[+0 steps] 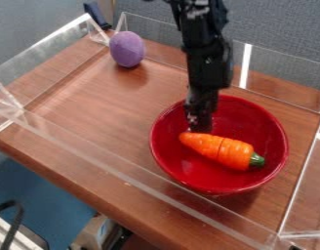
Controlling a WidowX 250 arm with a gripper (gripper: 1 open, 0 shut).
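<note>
A red bowl (189, 166) rests on the wooden table at the right, holding an orange toy carrot (218, 147) with a green top. The black gripper (202, 121) hangs over the back left of the bowl, just behind the carrot; whether its fingers are apart or closed is hard to see. A purple ball (128, 49) lies at the back left of the table.
Clear low barriers edge the table (78, 98). A grey wall is behind. The middle left of the tabletop is free.
</note>
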